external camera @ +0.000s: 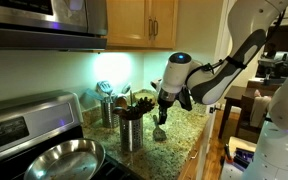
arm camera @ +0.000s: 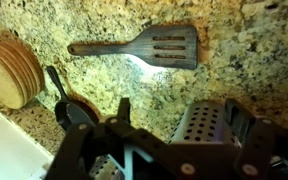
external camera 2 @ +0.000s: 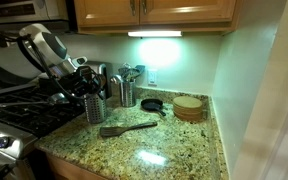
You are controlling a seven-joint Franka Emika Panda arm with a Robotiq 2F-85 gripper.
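A wooden slotted spatula [arm camera: 169, 46] lies flat on the granite counter in the wrist view, its handle to the left. Exterior view 2 shows the same spatula [external camera 2: 126, 129] in front of the perforated metal holder [external camera 2: 97, 109]. My gripper is open, its dark fingers apart at the lower edge of the wrist view. It hangs above the counter, apart from the spatula. Part of the metal holder [arm camera: 204, 124] shows beyond the fingers, below the spatula's blade. In exterior view 1 the holder [external camera: 131, 133] stands upright with dark utensils in it.
A small black skillet [external camera 2: 155, 104] and a stack of round wooden boards [external camera 2: 188, 108] sit farther along the counter. Another utensil holder [external camera 2: 127, 96] stands near the wall. A large pan [external camera: 64, 162] rests on the stove. The counter's front right is clear.
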